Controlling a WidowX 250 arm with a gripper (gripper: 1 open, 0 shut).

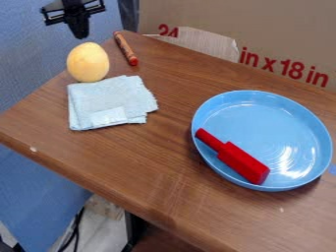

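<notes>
My black gripper (74, 20) is at the top left, partly cut off by the frame, above a round pale-yellow object (88, 62). An orange stick-like object (126, 48) lies to the right of that. A folded light-blue cloth (112, 102) lies below them. On the right, a blue plate (286, 128) holds a red object (231, 157) with a narrower end. I cannot tell whether the gripper is open or shut.
The wooden table (157, 197) is clear in the middle and front. Its left edge borders a blue surface. A cardboard piece (262, 30) with printed lettering stands along the back.
</notes>
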